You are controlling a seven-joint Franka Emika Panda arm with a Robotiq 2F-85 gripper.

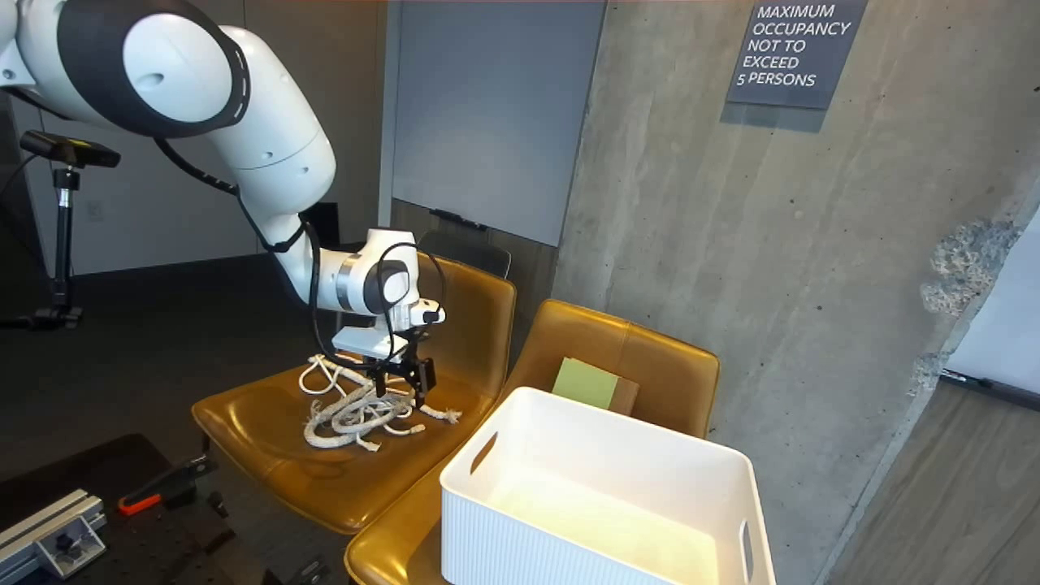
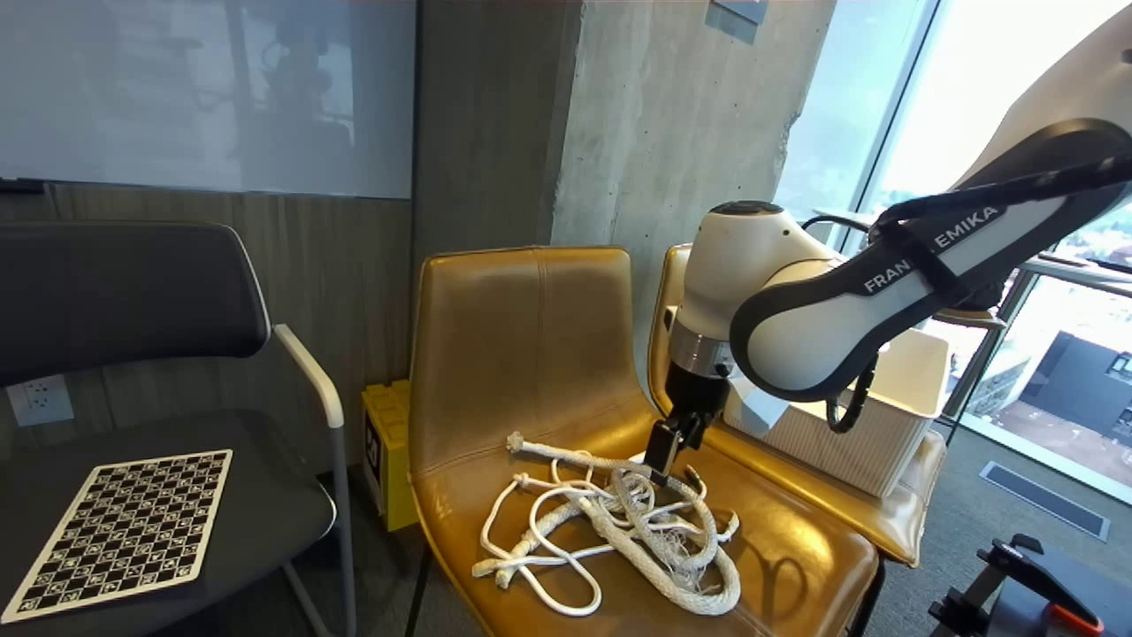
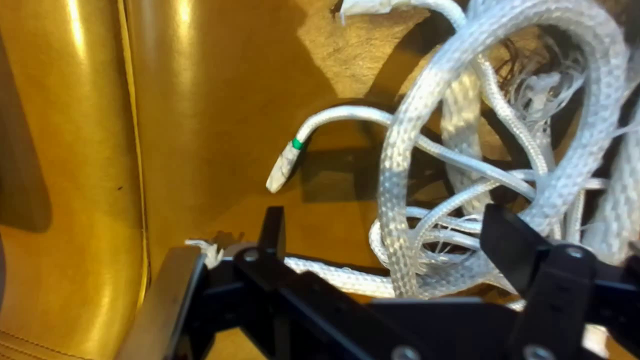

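A tangled heap of white ropes, some thick and some thin, lies on the brown chair seat. My gripper is low over the heap, fingers pointing down. It stands open in the wrist view, one finger over bare leather and the other finger over the coiled ropes. A thick rope loop and a thin rope end with a green band show ahead of the fingers. Whether a fingertip touches rope, I cannot tell.
On the neighbouring brown chair stands an open white bin, with a green and brown box behind it. Chair backs rise close to the arm. A dark chair bears a patterned board.
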